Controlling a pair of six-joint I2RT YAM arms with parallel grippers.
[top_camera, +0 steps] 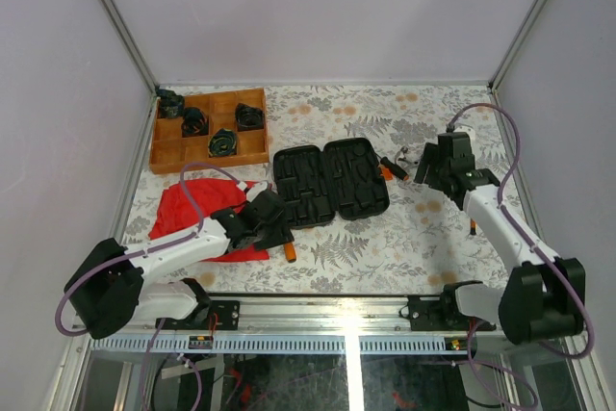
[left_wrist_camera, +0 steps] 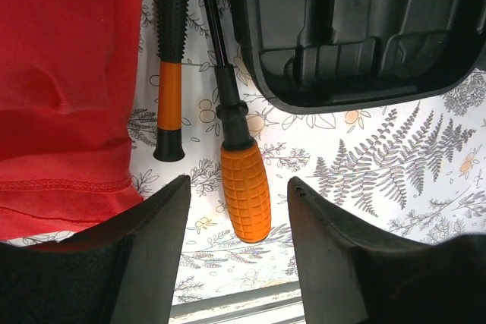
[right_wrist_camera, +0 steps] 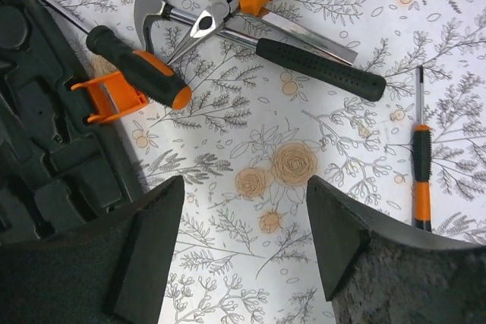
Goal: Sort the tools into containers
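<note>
In the left wrist view, my left gripper stands open over an orange-handled screwdriver (left_wrist_camera: 244,187), whose handle lies between the fingers. A second tool with a black and orange grip (left_wrist_camera: 170,96) lies just left of it. My right gripper is apart at the fingertips, with only tablecloth between them. Ahead of it lie a hammer (right_wrist_camera: 319,67), pliers (right_wrist_camera: 216,17) and a black-orange screwdriver (right_wrist_camera: 144,72). A slim screwdriver (right_wrist_camera: 421,165) lies to the right. The black tool case (top_camera: 332,214) lies unfolded in the middle.
A wooden box (top_camera: 178,154) with compartments holding several dark bundles stands at the back left. A red cloth (top_camera: 192,201) lies under the left arm. An orange clip (right_wrist_camera: 111,96) touches the case's right side. The tablecloth's front middle is clear.
</note>
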